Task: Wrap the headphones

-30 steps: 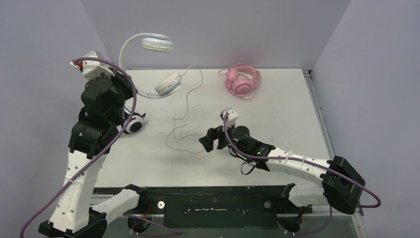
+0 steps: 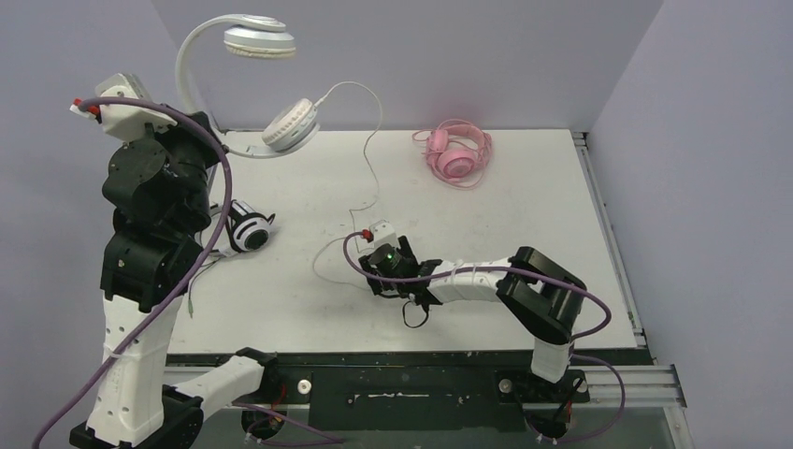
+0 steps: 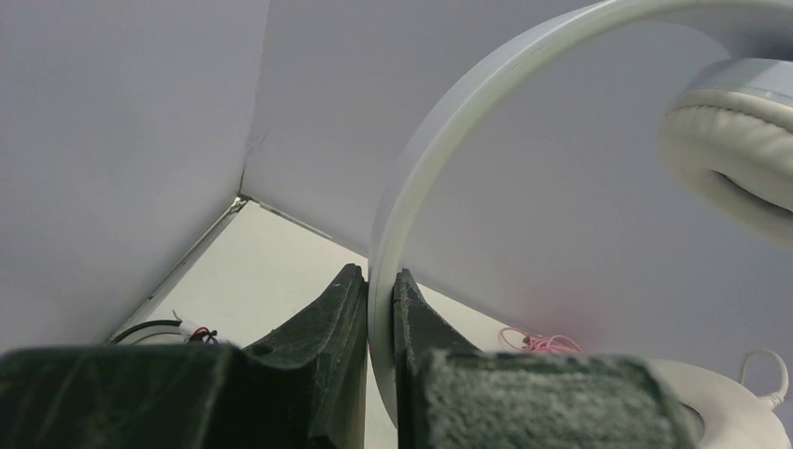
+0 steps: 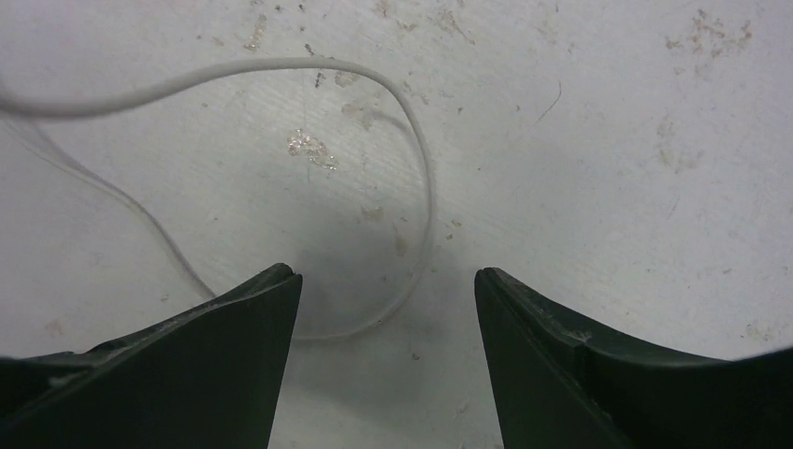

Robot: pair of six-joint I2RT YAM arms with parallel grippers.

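Note:
White headphones (image 2: 290,123) hang in the air at the upper left, held by the headband (image 3: 449,140) that passes between the left fingers. My left gripper is shut on that band, as its wrist view shows. From the lower ear cup a thin white cable (image 2: 374,159) runs down to the table, where part of it lies in a loose loop. My right gripper is pointed down over this part, fingers apart. In its wrist view the cable (image 4: 430,187) curves across the table between and beyond the fingertips, not gripped.
Pink headphones (image 2: 455,154) with a coiled cable lie at the back of the white table (image 2: 524,215). Black-and-white headphones (image 2: 249,230) sit at the left, partly behind the left arm. Right and front table areas are mostly clear.
The left arm has lifted the white headphones up and to the left, drawing the cable along. My right gripper has moved left over the loose cable, turning to point down.

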